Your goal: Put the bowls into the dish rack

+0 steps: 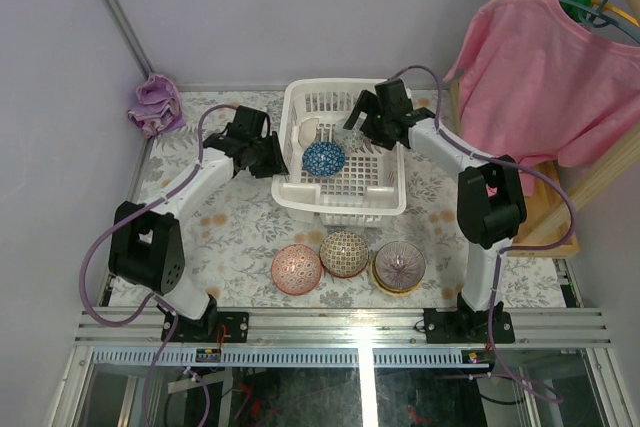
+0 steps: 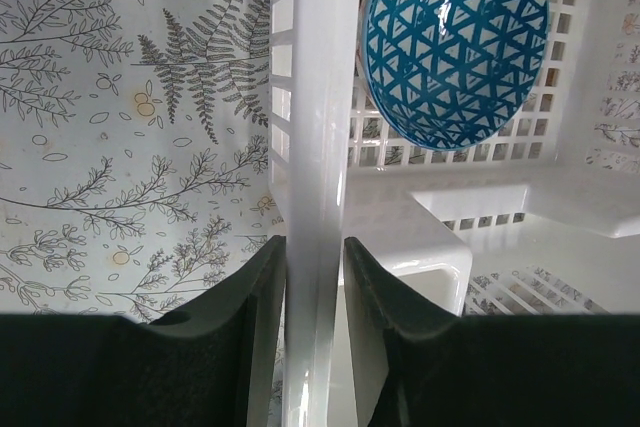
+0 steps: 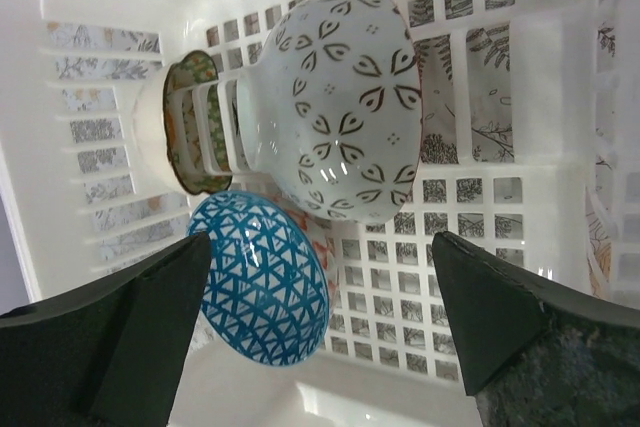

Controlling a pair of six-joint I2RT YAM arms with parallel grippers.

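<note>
The white dish rack holds a blue triangle-patterned bowl, a white flower-patterned bowl and a smaller green-interior bowl. My left gripper is at the rack's left rim, which runs between its fingertips, part open. My right gripper stands open above the rack's back right part, with nothing held. In the top view, a red bowl, a beige patterned bowl and a purplish bowl sit in front of the rack.
A pink shirt hangs at the right over a wooden stand. A purple cloth lies at the back left. The counter is clear left of the bowls, partly under my left arm.
</note>
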